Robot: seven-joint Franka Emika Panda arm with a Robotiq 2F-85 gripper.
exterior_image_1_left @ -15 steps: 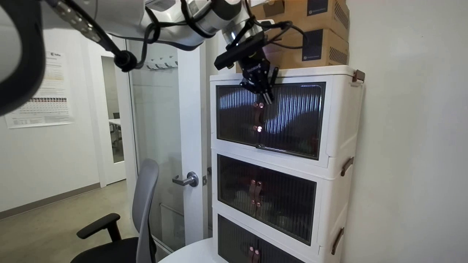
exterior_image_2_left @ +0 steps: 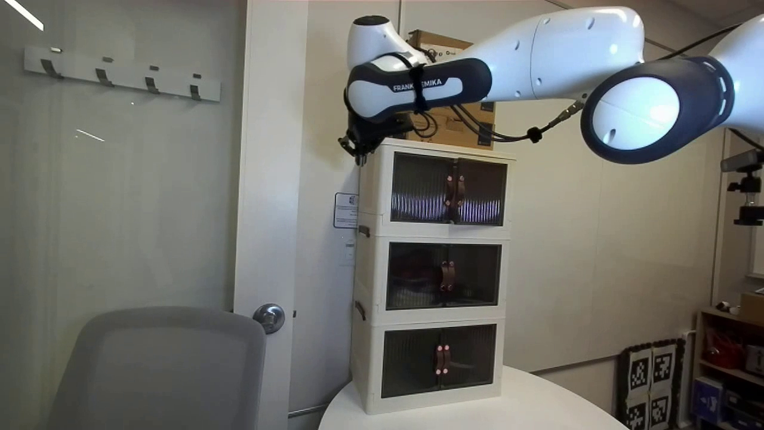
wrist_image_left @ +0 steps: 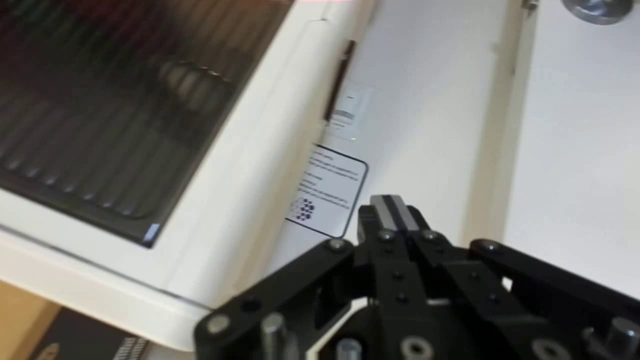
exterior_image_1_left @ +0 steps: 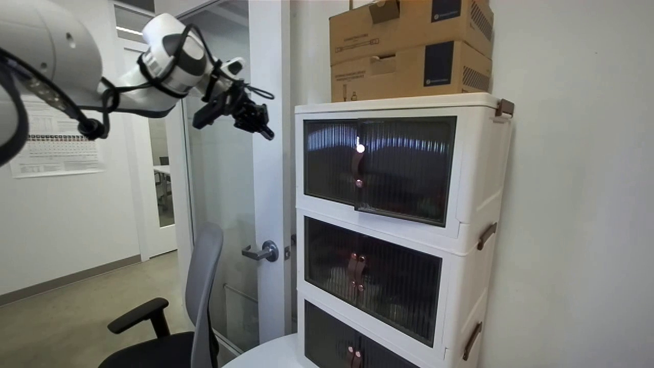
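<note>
My gripper [exterior_image_1_left: 268, 135] is shut, with nothing between its fingers; in the wrist view its fingertips [wrist_image_left: 384, 211] stand together. It hangs in the air to the left of the white cabinet [exterior_image_1_left: 469, 165], about level with the top compartment and apart from it. The top compartment's right door [exterior_image_1_left: 407, 168] is slightly ajar, its inner edge standing proud of the left door [exterior_image_1_left: 329, 160]. Dark straps serve as handles where the doors meet. Below, the middle doors [exterior_image_2_left: 473, 276] and bottom doors [exterior_image_2_left: 469, 358] are closed.
Cardboard boxes [exterior_image_1_left: 411, 55] are stacked on the cabinet, which stands on a round white table [exterior_image_2_left: 544, 401]. A grey chair [exterior_image_1_left: 205, 276] is beside the table, near a glass door with a lever handle [exterior_image_1_left: 263, 251]. Open air surrounds the gripper.
The arm has swung left, taking the shut gripper from in front of the top doors to beside the cabinet. The top right door now stands slightly further out.
</note>
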